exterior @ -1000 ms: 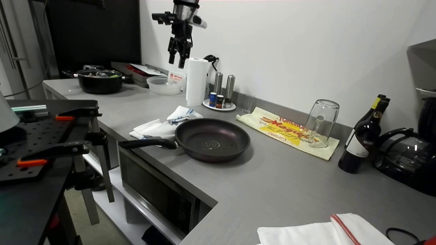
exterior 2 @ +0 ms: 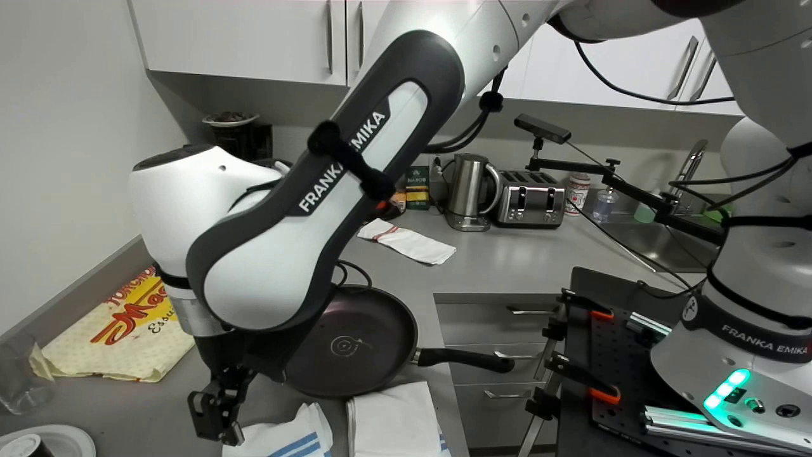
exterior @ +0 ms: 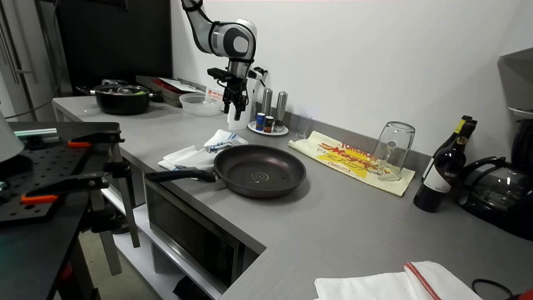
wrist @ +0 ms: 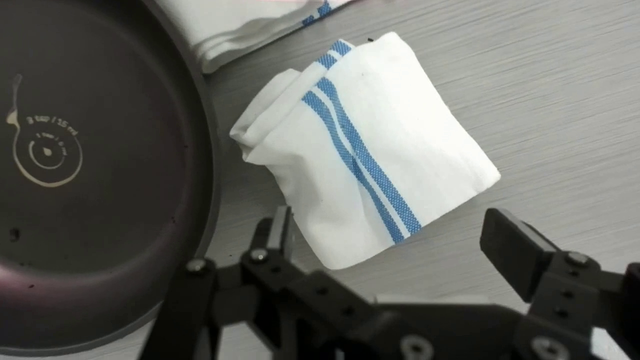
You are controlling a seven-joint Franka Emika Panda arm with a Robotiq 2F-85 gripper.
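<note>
My gripper is open over the counter, its two fingers wide apart with nothing between them. Ahead of the fingers in the wrist view lies a folded white towel (wrist: 384, 138) with blue stripes, flat on the counter below. A second white towel (wrist: 246, 24) with blue marks shows at the top edge of that view. The black frying pan (wrist: 108, 198) sits to the right of the towels, empty. In exterior view 1 the gripper (exterior: 235, 112) hangs above the counter beyond the towels (exterior: 200, 156) and the pan (exterior: 260, 170).
A plate with shakers (exterior: 268, 129) stands by the wall behind the gripper. A yellow towel (exterior: 344, 160) bears an upturned glass (exterior: 394, 150). Wine bottles (exterior: 439, 175) and a coffee maker (exterior: 494, 185) are at the right. The counter's middle right is clear.
My arm has come down and slightly to the right in exterior view 1, nearer the counter. The pan and towels stay where they were.
</note>
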